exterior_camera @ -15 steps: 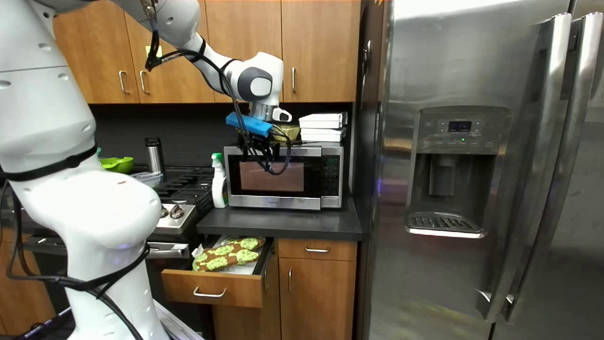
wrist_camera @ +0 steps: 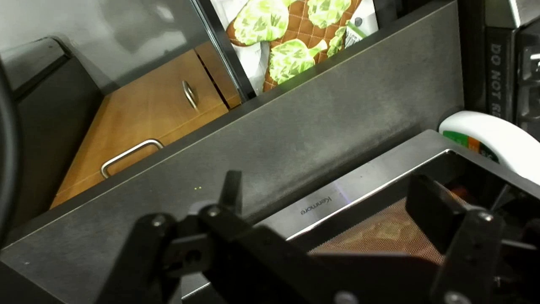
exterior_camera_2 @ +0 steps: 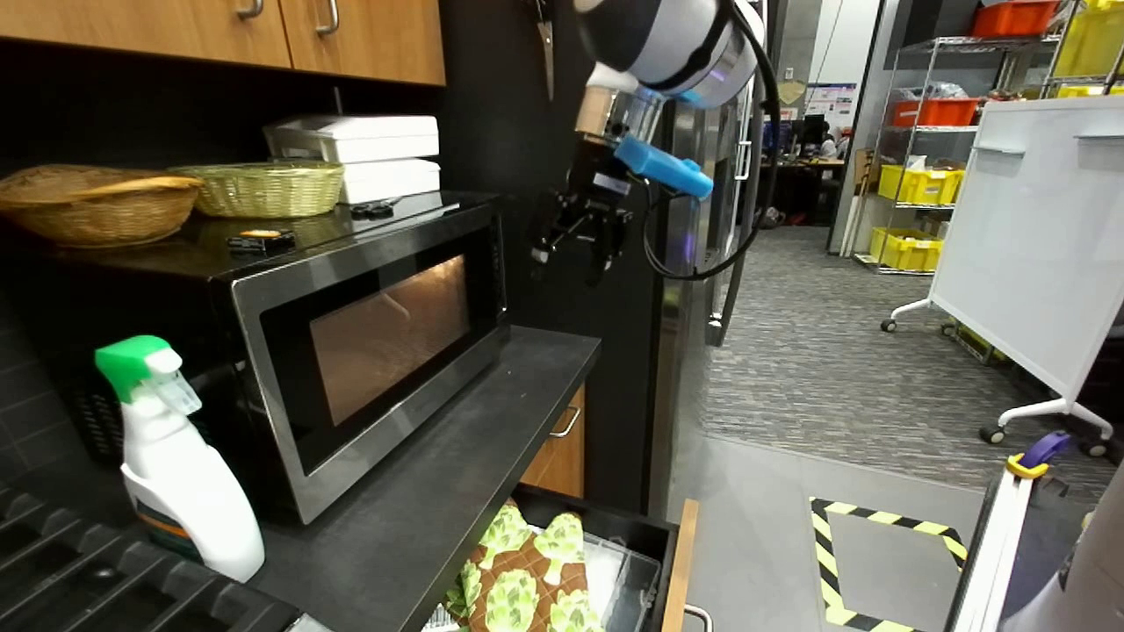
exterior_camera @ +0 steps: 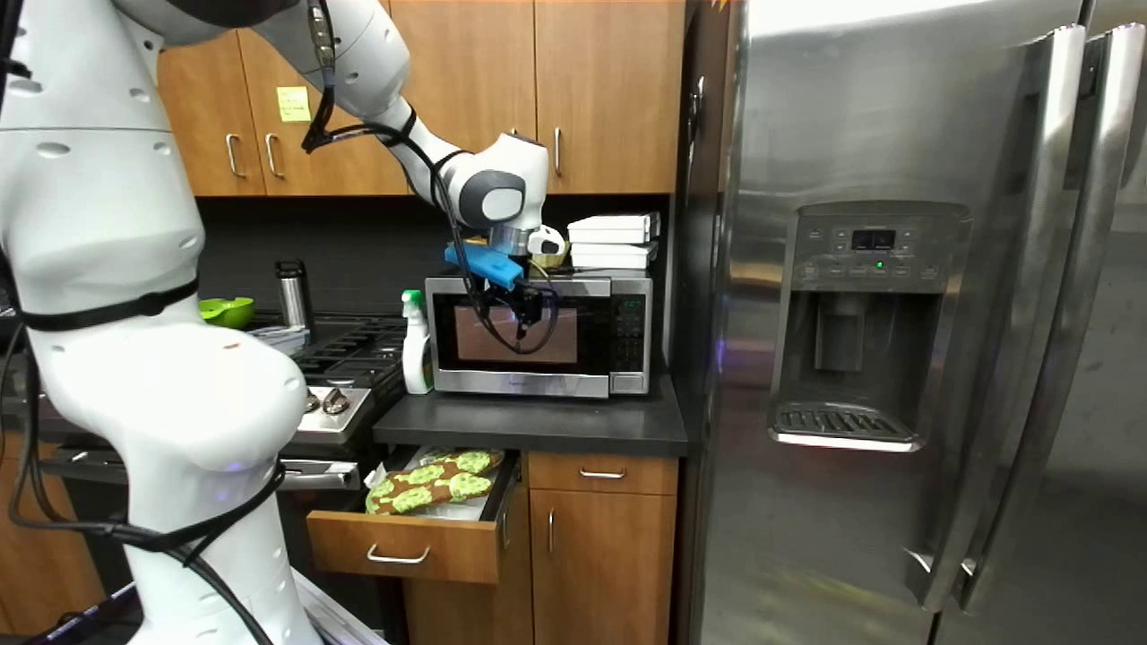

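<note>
My gripper [exterior_camera: 523, 310] hangs in front of the microwave [exterior_camera: 629, 376], its fingers apart. Seen in the wrist view, the dark fingers [wrist_camera: 231, 190] stand wide of each other with nothing between them, above the microwave's front edge. An open drawer [exterior_camera: 452, 548] below the counter holds a brown quilted oven mitt with green artichoke print [exterior_camera: 430, 489]; the mitt [exterior_camera_2: 516, 600] also shows in the second exterior view. The gripper [exterior_camera_2: 572, 258] is well above that drawer and touches nothing that I can see.
The black counter [exterior_camera: 538, 423] is bare in front of the microwave. A white spray bottle [exterior_camera_2: 195, 495] with a green head stands at its left. Baskets [exterior_camera_2: 258, 190] and white boxes [exterior_camera_2: 385, 158] sit on the microwave. A steel fridge [exterior_camera: 860, 537] closes off the right side.
The arm has shifted slightly to the right and lower in the first exterior view, bringing the gripper further down before the microwave door. The drawer and mitt have not moved.
</note>
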